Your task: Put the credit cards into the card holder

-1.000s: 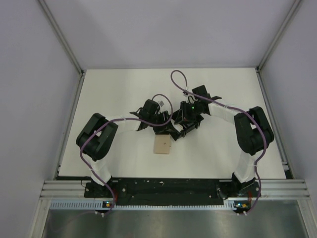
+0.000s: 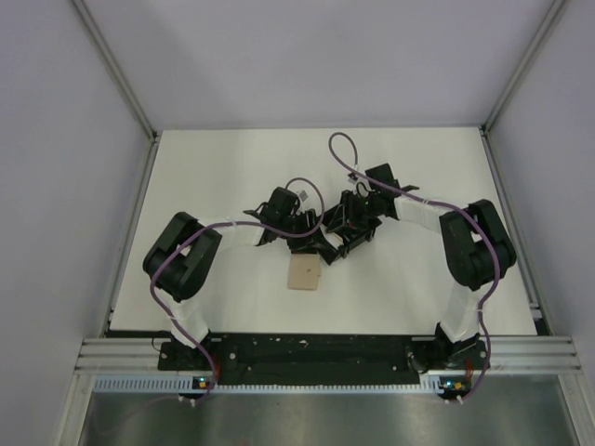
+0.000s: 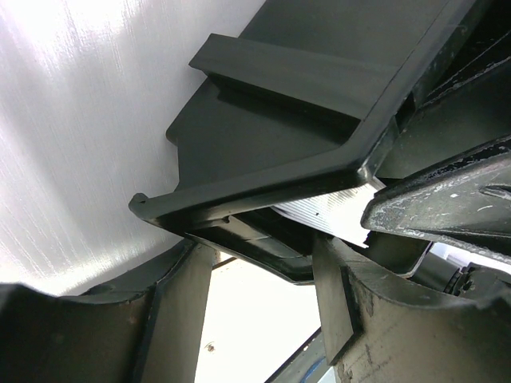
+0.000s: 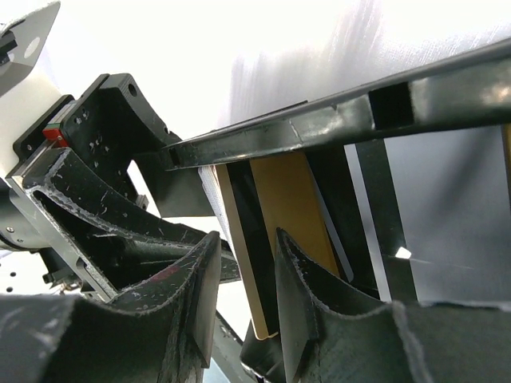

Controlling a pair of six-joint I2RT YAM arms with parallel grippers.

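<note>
The black card holder [image 2: 327, 242] lies between my grippers at mid table. My left gripper is part open at the holder's end [image 3: 271, 144], where a pale striped card edge [image 3: 327, 211] shows; whether anything is between its fingers cannot be told. My right gripper stands open over the holder, where tan and dark cards [image 4: 291, 207] sit in a slot beneath a black rim [image 4: 335, 120].
A tan square [image 2: 303, 273] lies just in front of the holder. The table [image 2: 214, 158] is clear around both arms, at the back and front.
My right gripper and arm have shifted slightly to the right in the top view. The tan square sits very slightly nearer the front. The left arm looks almost unchanged.
</note>
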